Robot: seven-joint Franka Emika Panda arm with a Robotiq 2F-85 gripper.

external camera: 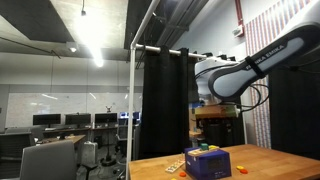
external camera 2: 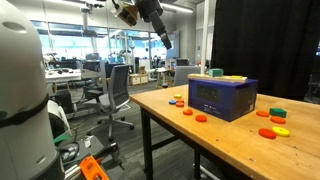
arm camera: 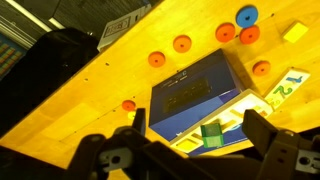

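A dark blue-purple box [external camera 2: 225, 99] stands on the wooden table. On its top are a green block [arm camera: 212, 135] and a pale wooden tray [arm camera: 245, 105] with yellow pieces. My gripper is open above the box, its two dark fingers spread apart and nothing seen between them but the box and block below. In exterior view 1 the gripper [external camera: 217, 112] hangs over the box [external camera: 208, 163], clear of it. Red discs [arm camera: 182, 43], a blue disc [arm camera: 247, 16] and a yellow block [arm camera: 295, 32] lie loose around the box.
A number board [arm camera: 287, 88] lies flat beside the box. Near one end of the box are more red and yellow discs [external camera 2: 280, 131] and a green block [external camera 2: 277, 115]. The table front [external camera 2: 190, 135] is mostly bare. Office chairs [external camera 2: 117, 85] stand beyond the table.
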